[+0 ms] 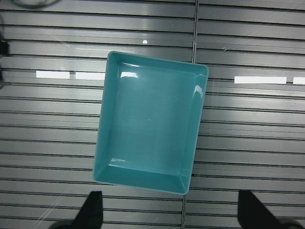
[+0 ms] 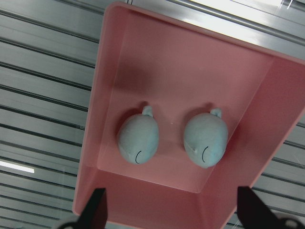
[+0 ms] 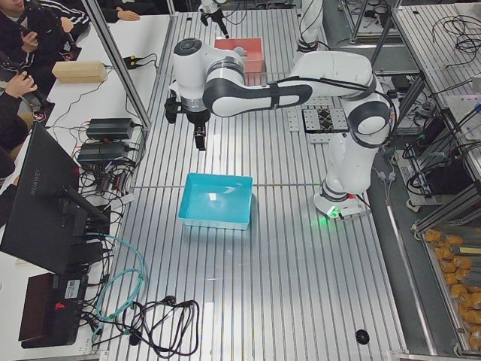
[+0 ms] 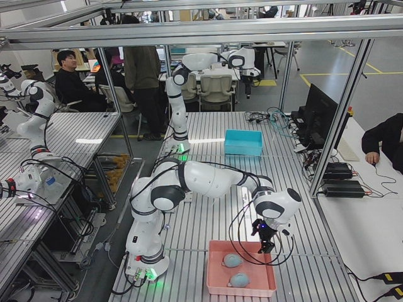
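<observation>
An empty teal bin (image 3: 216,197) (image 4: 243,139) (image 1: 147,119) lies on the slatted metal table, with my left gripper open above it, nothing between its fingers. At the other end, a pink bin (image 4: 217,286) (image 2: 190,71) holds two pale grey-blue plush toys, a left one (image 2: 137,138) and a right one (image 2: 205,142), each with a small tab and a curved line. My right gripper hangs open over that bin, its fingers apart and empty.
A monitor (image 3: 41,203), power boxes and looped cables (image 3: 165,323) lie along one side. A black plate with fixtures (image 3: 323,120) sits near the middle of the table's other side. Bare table surrounds the teal bin.
</observation>
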